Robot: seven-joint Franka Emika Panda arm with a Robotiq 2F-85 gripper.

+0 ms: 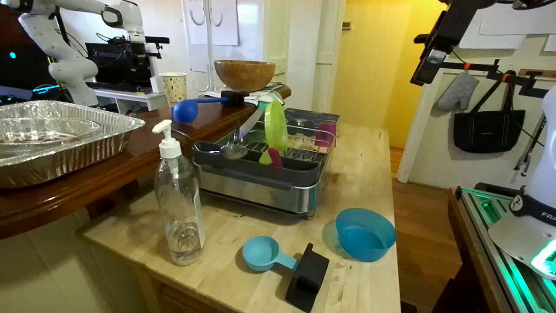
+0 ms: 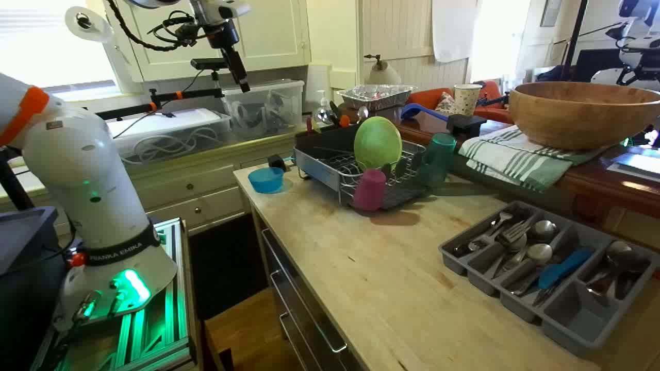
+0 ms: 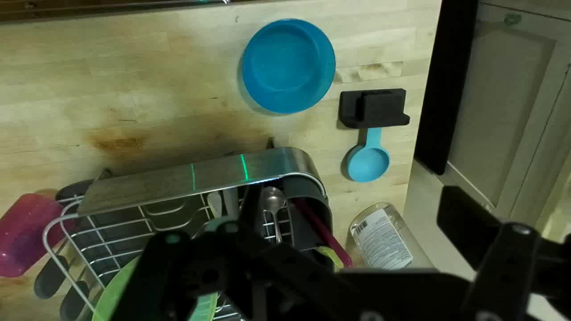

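Observation:
My gripper stands open above the counter, its two dark fingers wide apart and nothing held between them. In exterior view 1 the gripper hangs high at the upper right, well clear of everything on the worktop. A round blue bowl sits on the wood at the top middle of the wrist view. Beside it, a light-blue scoop has its handle in a black block. Seen between the fingers is part of a clear pump bottle, which stands upright in exterior view 1.
A dish rack holds a green plate, a pink cup and utensils. A grey cutlery tray lies at the counter's other end. Bare wood separates rack and tray. A wooden bowl rests on the raised ledge.

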